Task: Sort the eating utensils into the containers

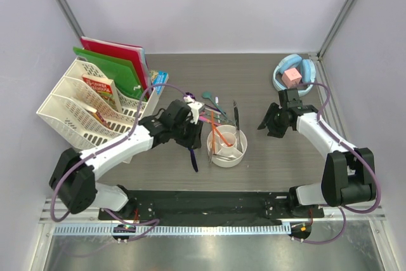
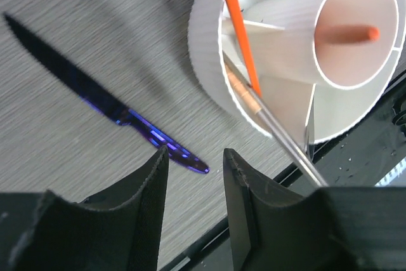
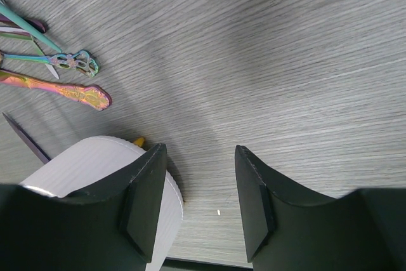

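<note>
A white round divided container (image 1: 228,162) holds two orange utensils (image 1: 213,130), a long metal knife (image 1: 236,117) and several silver handles. Left of it a dark blue knife (image 1: 194,162) lies flat on the table; its handle end (image 2: 158,136) is just beyond my left fingertips in the left wrist view. My left gripper is open with nothing between its fingers, close beside the container's wall. To the right of the container, my right gripper hovers over bare table, open and empty. Teal, pink and purple utensils (image 3: 71,61) lie loosely heaped behind the container.
A cream rack (image 1: 70,115) of books and folders stands at the left. Blue headphones (image 1: 285,66) with a pink cube (image 1: 292,77) lie at the back right. Table around the right gripper is clear.
</note>
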